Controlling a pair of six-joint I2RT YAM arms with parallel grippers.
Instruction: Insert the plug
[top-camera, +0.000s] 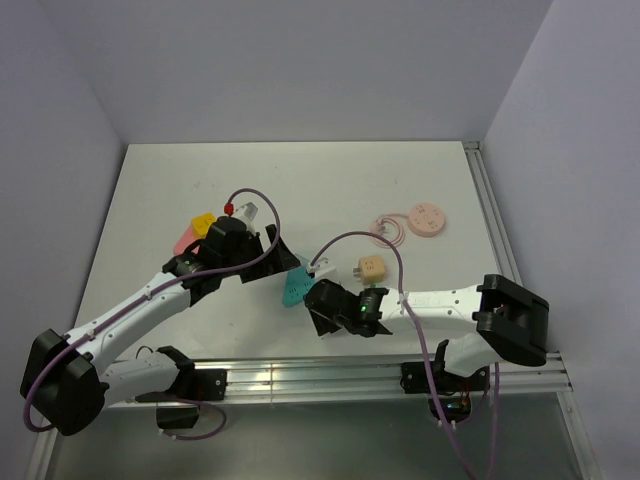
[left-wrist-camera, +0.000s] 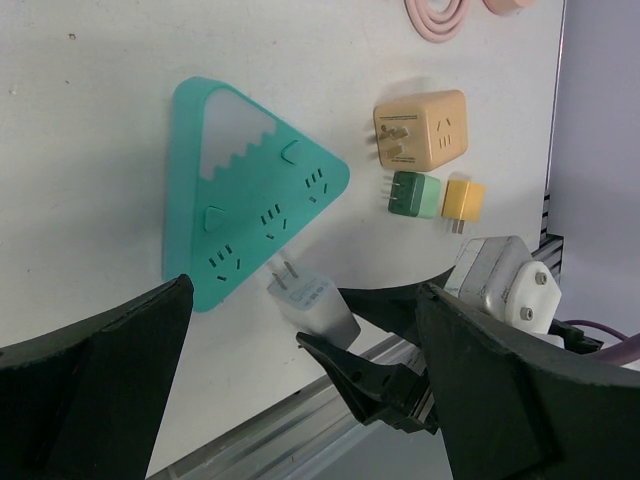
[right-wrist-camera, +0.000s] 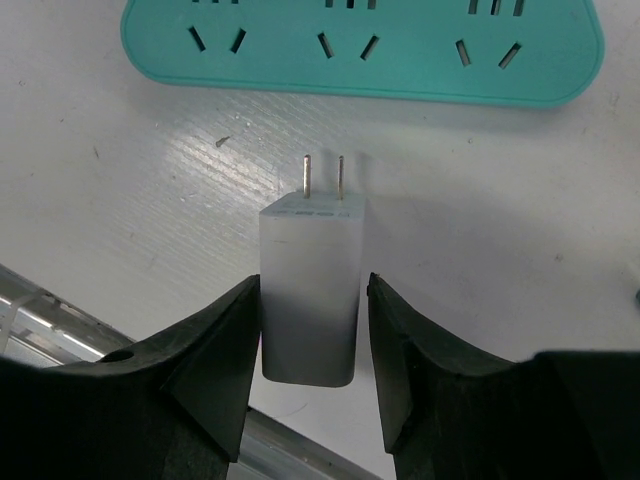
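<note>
A teal triangular power strip (left-wrist-camera: 255, 200) lies on the table, its sockets facing up. My right gripper is shut on a white plug (right-wrist-camera: 310, 280) just off the strip's long edge, the two metal pins pointing toward the sockets but apart from them. In the left wrist view the same plug (left-wrist-camera: 312, 305) sits between the right gripper's fingers. My left gripper (top-camera: 280, 250) hangs open over the left side of the strip, with nothing seen between its wide dark fingers.
A beige adapter (left-wrist-camera: 420, 130), green plug (left-wrist-camera: 412, 195) and yellow plug (left-wrist-camera: 462, 200) lie right of the strip. A pink cable (top-camera: 388, 230) and pink disc (top-camera: 427, 219) are behind. Pink and yellow items (top-camera: 200, 225) sit at left; the table's front edge is close.
</note>
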